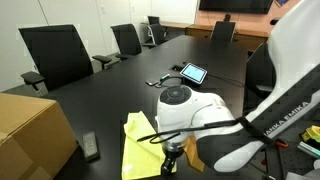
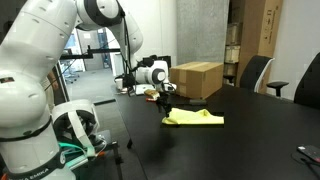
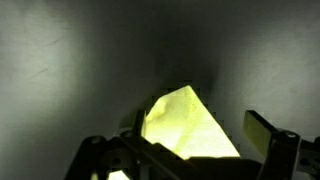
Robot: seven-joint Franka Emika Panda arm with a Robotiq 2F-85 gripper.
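A yellow cloth (image 1: 143, 150) lies on the dark table, partly hidden by the arm in exterior view 1. In exterior view 2 the same cloth (image 2: 196, 117) is spread out, with my gripper (image 2: 165, 112) at its near left end. From the wrist, a pointed corner of the cloth (image 3: 185, 120) shows between the fingers. My gripper stands open, its dark fingers (image 3: 262, 132) apart on either side of that corner. Whether the fingertips touch the cloth or table, I cannot tell.
A cardboard box (image 1: 36, 137) stands at the table's left, with a dark remote-like object (image 1: 90, 147) beside it. A small tablet (image 1: 194, 73) and cables lie farther back. Several office chairs surround the table. Much of the tabletop (image 2: 230, 150) is bare.
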